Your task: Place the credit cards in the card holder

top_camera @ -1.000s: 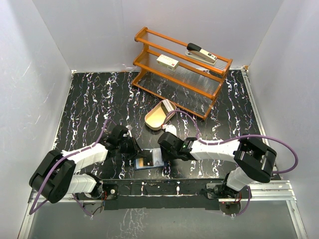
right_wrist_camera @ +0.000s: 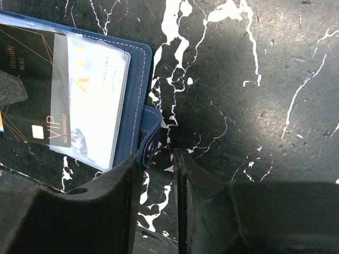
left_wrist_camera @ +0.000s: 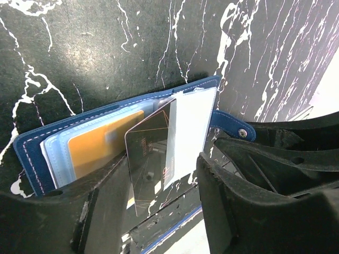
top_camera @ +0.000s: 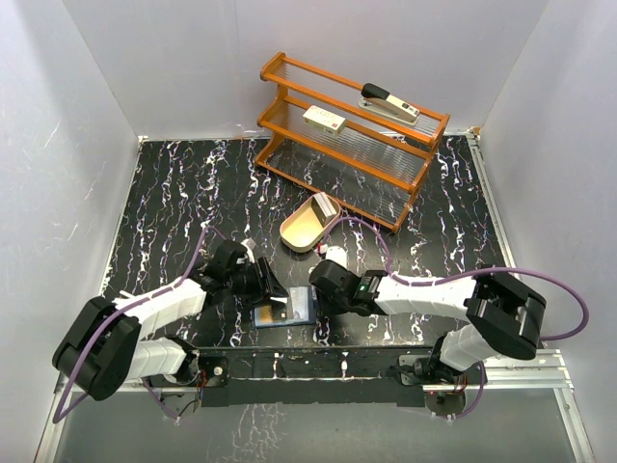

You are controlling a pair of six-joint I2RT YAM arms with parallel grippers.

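Observation:
The card holder (left_wrist_camera: 95,114), a blue wallet with clear sleeves, lies flat on the marble table, an orange card (left_wrist_camera: 103,138) and white cards showing in it. A black VIP card lies over its middle, tilted in the left wrist view. My left gripper (top_camera: 273,294) is over the card, fingers part open around its near end; whether they grip it I cannot tell. My right gripper is at the holder's right edge, the blue flap between or against its fingers; the gap looks narrow.
Behind stand a tan tray (top_camera: 299,231) with boxes and a wooden rack (top_camera: 347,154) carrying a stapler (top_camera: 388,101) and a small box (top_camera: 323,119). Table space is free at both sides.
The left gripper has risen slightly and the black card looks shifted with it. The right gripper has moved slightly toward the right and front.

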